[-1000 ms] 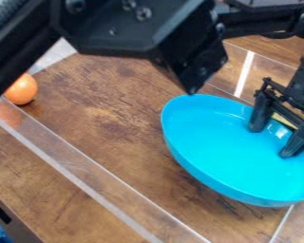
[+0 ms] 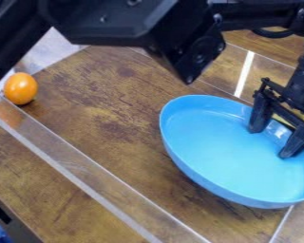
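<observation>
A large blue oval bowl point(image 2: 212, 157) fills the lower right of the camera view. My black gripper point(image 2: 272, 128) reaches down over its right side, fingers inside near the rim. A small yellow object shows behind the fingers, partly hidden. Whether the fingers hold anything is unclear.
An orange round object point(image 2: 20, 88) sits at the far left on the wooden table point(image 2: 98, 123). Clear plastic strips run along the left and bottom. The table's middle left is free. A blue item lies at the bottom left corner.
The arm has shifted slightly since a second ago; the bowl and orange object look nearly unchanged.
</observation>
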